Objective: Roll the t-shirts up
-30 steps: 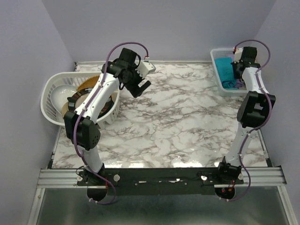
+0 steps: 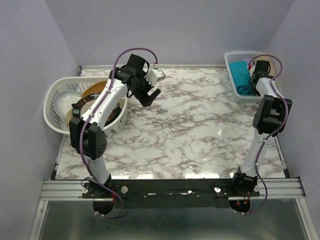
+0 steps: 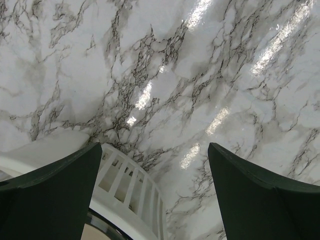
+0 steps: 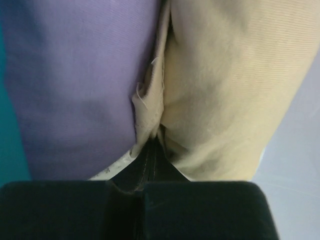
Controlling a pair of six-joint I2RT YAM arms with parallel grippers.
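Observation:
The white bin (image 2: 230, 78) at the far right holds cloth shirts. A teal one (image 2: 240, 74) fills its left side. In the right wrist view, purple cloth (image 4: 80, 85) lies beside beige cloth (image 4: 225, 80), with a narrow beige fold (image 4: 150, 107) between them. My right gripper is down in the bin and shut, its tips touching the lower end of that fold. Whether any cloth is pinched there is hidden. Over the table's left side, my left gripper (image 2: 150, 96) stands open with bare marble between its fingers.
A white basket (image 2: 51, 107) with plates and pans stands at the left, under the left arm; its slotted wall (image 3: 132, 185) shows below the left fingers. Between basket and bin the marble table (image 2: 185, 120) is clear. Grey walls close in behind and at the sides.
In the bin, my right gripper has shifted slightly left and toward the table's front, and beige cloth now shows at its right. The left arm stays where it was.

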